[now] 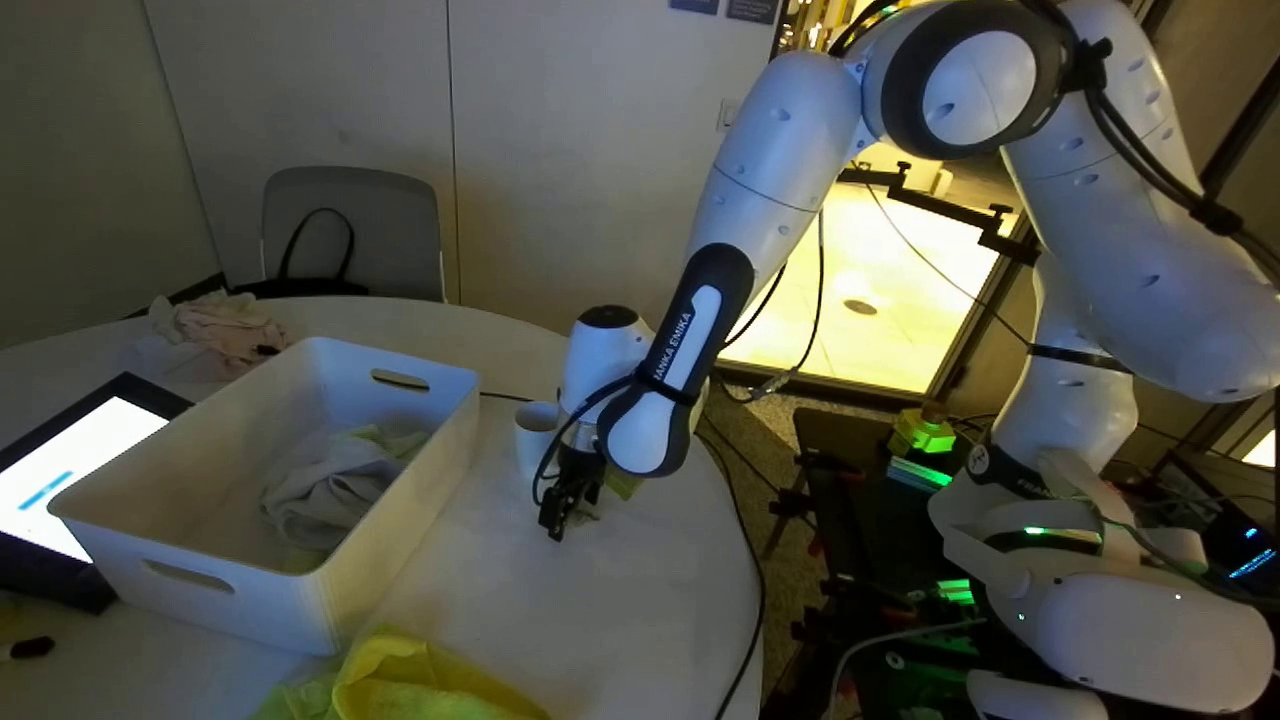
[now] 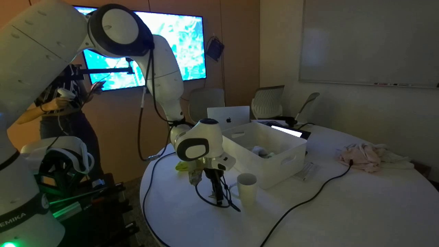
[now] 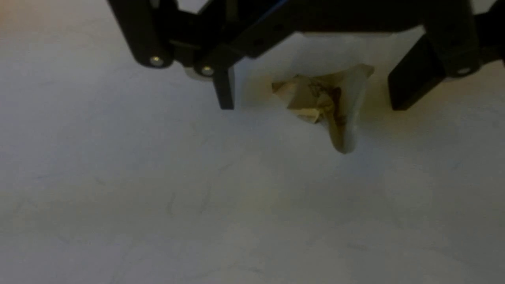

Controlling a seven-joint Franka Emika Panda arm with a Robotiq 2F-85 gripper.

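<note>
A small crumpled scrap [image 3: 343, 101], pale and brownish, lies on the white table, seen in the wrist view between the two spread fingers without either touching it. My gripper is open and points down close to the tabletop. In exterior view 1 the gripper [image 1: 564, 522] is low over the table, right of the white bin, and mostly hides the scrap. A white mug [image 2: 247, 190] stands upright beside the gripper in exterior view 2.
The white bin [image 1: 402, 528] holds grey and yellowish cloth [image 1: 330, 492]. A yellow cloth [image 1: 420, 684] lies at the near table edge, pink cloth [image 2: 362, 156] on the far side. A black cable [image 2: 306, 201] crosses the table. The table right of the bin is mostly clear.
</note>
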